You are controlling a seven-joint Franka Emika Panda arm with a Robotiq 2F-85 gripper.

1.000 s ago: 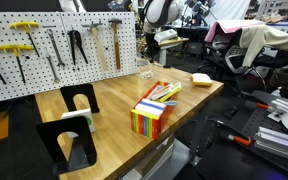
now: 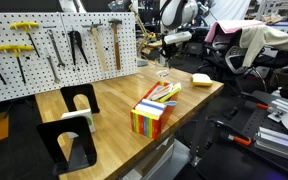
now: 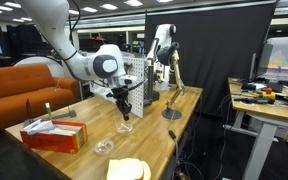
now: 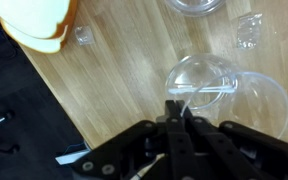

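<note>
My gripper is at the lower middle of the wrist view, its fingers shut at the edge of a clear cup (image 4: 265,104). The cup is see-through, so its exact outline is hard to tell. A second round clear shape overlaps it, and I cannot tell whether that is a separate vessel. In exterior view 2 the dark gripper (image 3: 124,94) hangs over the table with clear plastic (image 3: 124,126) below it. Exterior view 1 has the gripper (image 2: 170,42) at the far end of the table, small and blurred.
Another clear round dish (image 3: 104,147) lies on the wooden table. Bread-like slices (image 4: 36,22) rest near the table's edge. A red box of colourful items (image 2: 149,122) and dark bookends (image 2: 69,140) stand closer to exterior camera 1. A pegboard with tools (image 2: 59,45) runs behind.
The clear plastic below my gripper has moved right in exterior view 1.
</note>
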